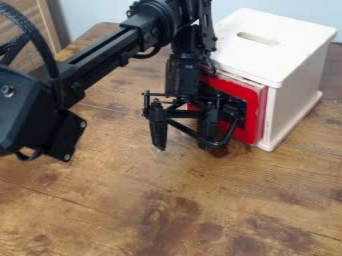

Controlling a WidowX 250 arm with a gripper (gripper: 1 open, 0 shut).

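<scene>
A white box point(278, 60) with a handle slot in its top stands at the back right, with a red panel point(246, 120) on its front face. My black gripper point(182, 132) hangs low just in front of that red panel, its fingers pointing down near the tabletop. Whether it touches the panel or holds anything cannot be told, as the black parts overlap and hide much of the panel.
The wooden table point(120, 205) is bare in the foreground and to the left. My arm spans the upper left of the view. A pale wall lies behind the table.
</scene>
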